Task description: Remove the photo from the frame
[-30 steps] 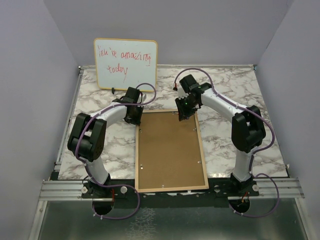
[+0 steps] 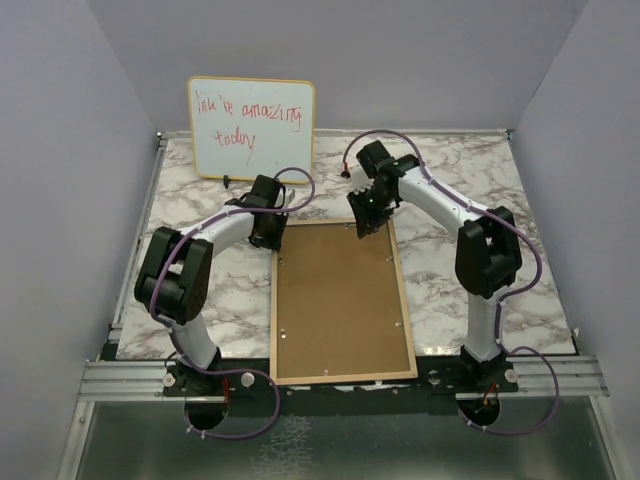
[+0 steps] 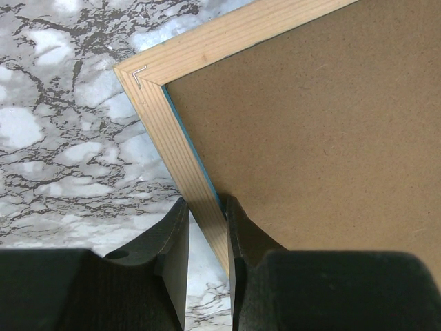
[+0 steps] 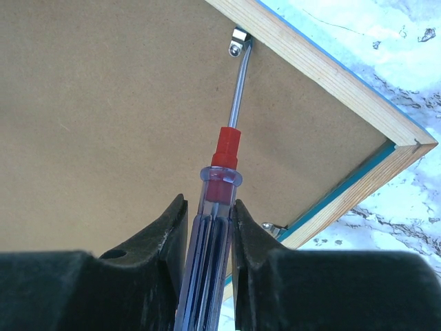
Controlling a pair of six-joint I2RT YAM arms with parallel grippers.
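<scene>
The wooden picture frame (image 2: pixel 274 330) lies back side up on the marble table, its brown backing board (image 2: pixel 335 300) in place. My left gripper is shut on the frame's left rail (image 3: pixel 169 131), just below a corner. In my right gripper is a screwdriver with a clear handle and red collar (image 4: pixel 227 147), held between the fingers. The shaft's tip touches or nearly touches a small metal clip (image 4: pixel 238 43) at the rail's inner edge. Another clip (image 4: pixel 272 227) shows by the adjoining rail. The photo itself is hidden under the board.
A whiteboard (image 2: pixel 252 128) with red writing stands behind the frame at the left. Several more clips line the frame's inner edges. Bare marble table (image 2: pixel 465 310) lies to the right, and the frame's near rail (image 2: pixel 345 378) reaches the table's front edge.
My right gripper has shifted slightly to the left with the screwdriver. The left arm and the frame look the same.
</scene>
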